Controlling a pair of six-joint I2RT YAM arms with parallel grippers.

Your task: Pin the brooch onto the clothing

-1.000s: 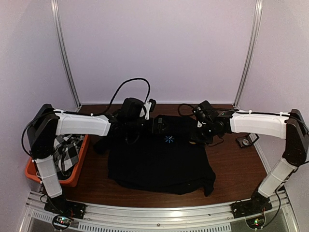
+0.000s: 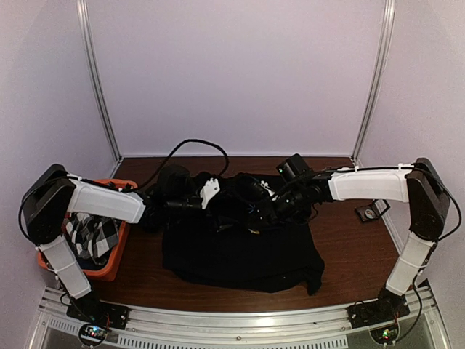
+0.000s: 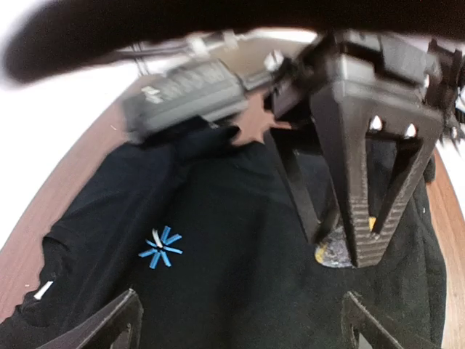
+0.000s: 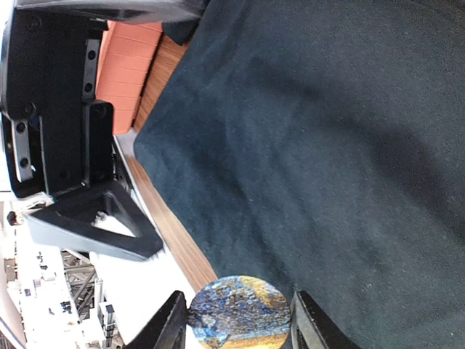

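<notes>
Black clothing (image 2: 240, 262) lies spread on the table, with a blue snowflake mark (image 3: 160, 247) on it in the left wrist view. A round, yellow-edged brooch sits between the fingertips of my right gripper, which hangs over the clothing; the left wrist view shows it behind those fingers. My left gripper is open with nothing between its fingers, close beside the right one, to its left in the top view.
An orange basket (image 2: 109, 265) with checked cloth stands at the left. A small dark case (image 2: 369, 212) lies at the right. The wooden table is bare around the clothing's front and right.
My right gripper has moved left with the brooch toward the middle of the clothing. My left gripper has shifted left and down in the top view.
</notes>
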